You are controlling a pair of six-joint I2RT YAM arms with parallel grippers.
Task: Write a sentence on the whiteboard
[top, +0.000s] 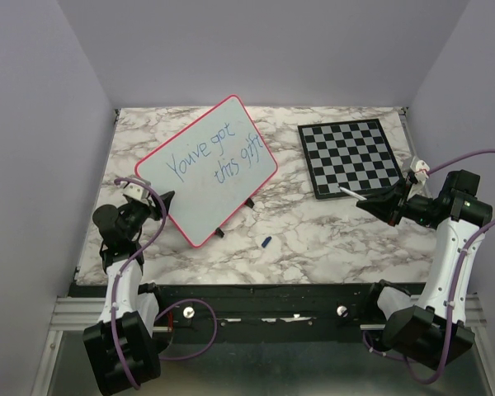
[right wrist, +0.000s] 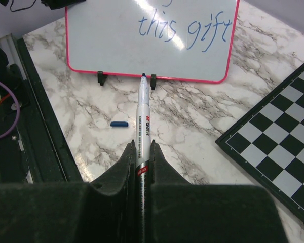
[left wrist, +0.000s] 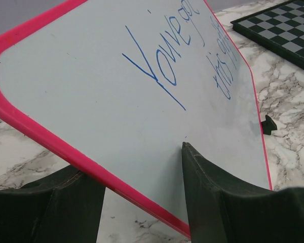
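Observation:
The whiteboard (top: 206,181) with red rim stands tilted on small black supports, bearing blue writing "You've got this gift". My left gripper (top: 165,198) is at its lower-left edge, one finger on either side of the board in the left wrist view (left wrist: 137,177); whether it grips tightly is unclear. My right gripper is shut on a white marker (right wrist: 143,111), tip pointing toward the board, held apart from it on the right of the table.
A checkered board (top: 353,157) lies at the back right. A small blue cap (top: 266,242) lies on the marble table in front of the whiteboard. The front middle of the table is mostly clear.

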